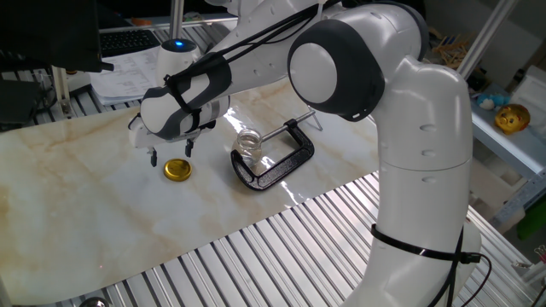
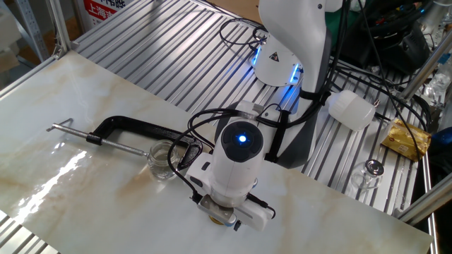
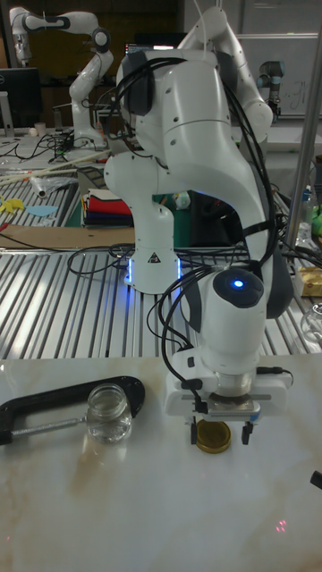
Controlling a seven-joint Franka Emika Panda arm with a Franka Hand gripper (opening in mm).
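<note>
A round golden lid (image 1: 177, 170) lies flat on the marbled board. My gripper (image 1: 171, 155) hangs over it, open, its two fingers spread wide with nothing held. In the third exterior view the lid (image 3: 214, 437) shows between and below the fingertips of the gripper (image 3: 221, 434). Only a sliver of the lid (image 2: 216, 221) shows in the second exterior view, under the hand. A glass jar (image 1: 248, 142) without a lid stands against the black C-clamp (image 1: 275, 172). The jar (image 3: 108, 414) is left of the gripper in the third view.
The clamp's screw rod (image 2: 109, 144) runs along the board beside the jar. Slatted metal table (image 1: 213, 264) borders the marbled board. A small jar (image 2: 369, 173) and a yellow packet (image 2: 406, 137) stand on the slats. Most of the board (image 1: 77, 205) is bare.
</note>
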